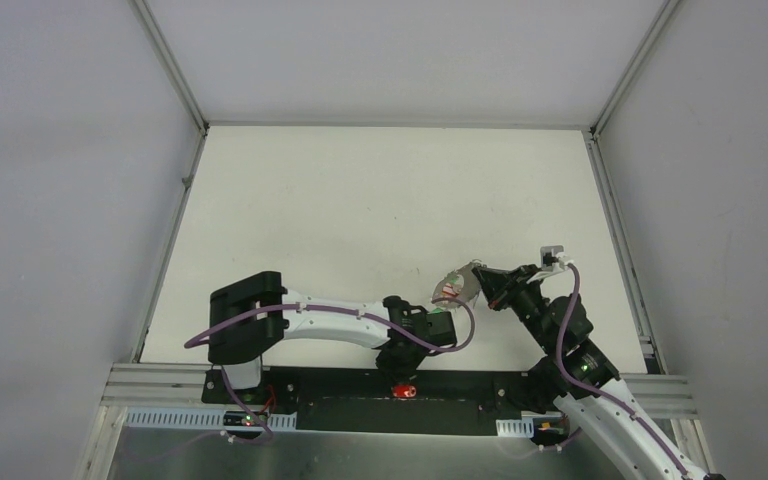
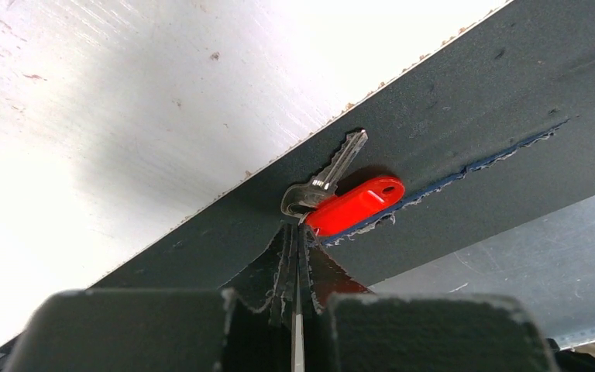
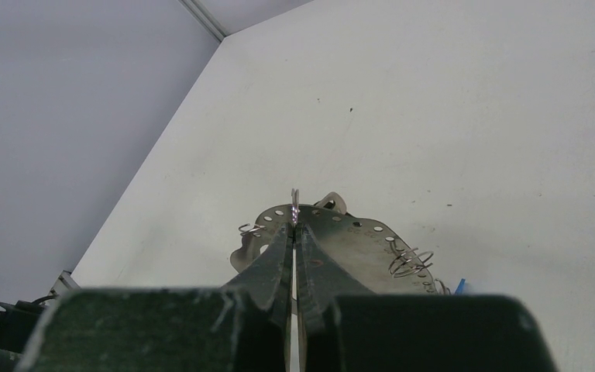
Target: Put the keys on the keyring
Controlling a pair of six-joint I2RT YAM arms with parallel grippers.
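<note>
A silver key [image 2: 325,178] lies beside a red tag [image 2: 356,203] on the dark strip below the white board's edge. My left gripper is shut with its tips at the tag's near end; whether anything thin is between them is unclear. My right gripper is shut at a perforated metal plate [image 3: 356,249] with wire hooks on the white board, a thin upright wire piece showing at its tips. In the top view the red tag [image 1: 404,391] shows below the left wrist.
The white board [image 1: 360,190] is clear across its back and middle. Grey walls and aluminium rails [image 1: 610,220] border it. A metal ledge [image 2: 511,263] runs beside the dark strip.
</note>
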